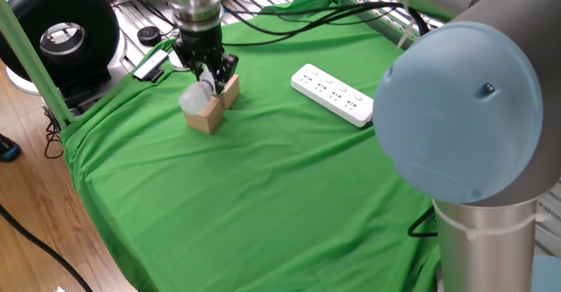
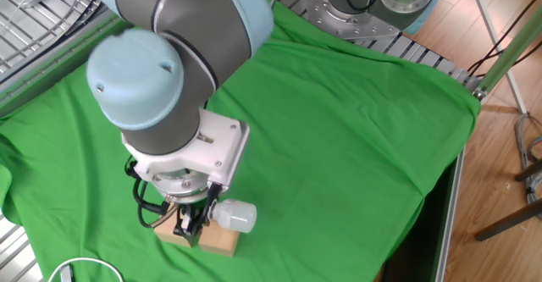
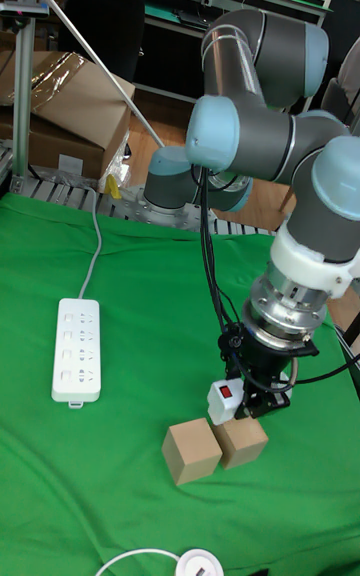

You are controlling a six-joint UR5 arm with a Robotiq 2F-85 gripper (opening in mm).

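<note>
A white lamp piece rests at or just above two wooden blocks; its frosted bulb (image 1: pixel 195 98) points to the front left in exterior view 1. The same bulb (image 2: pixel 235 215) sticks out to the right of the gripper in exterior view 2. In exterior view 3 its white switch box (image 3: pixel 225 402) shows a red rocker. My black gripper (image 1: pixel 216 71) points down right behind the lamp, over the blocks. The lamp and fingers overlap, so whether the fingers grip it is unclear. One wooden block (image 1: pixel 204 119) stands in front, another block (image 1: pixel 231 91) behind it, close together.
A white power strip (image 1: pixel 332 95) lies on the green cloth (image 1: pixel 263 187), well apart from the blocks. Black cables (image 1: pixel 307 22) run from the arm across the back. A white round item on a cord (image 3: pixel 199 564) lies near the blocks. Much of the cloth is bare.
</note>
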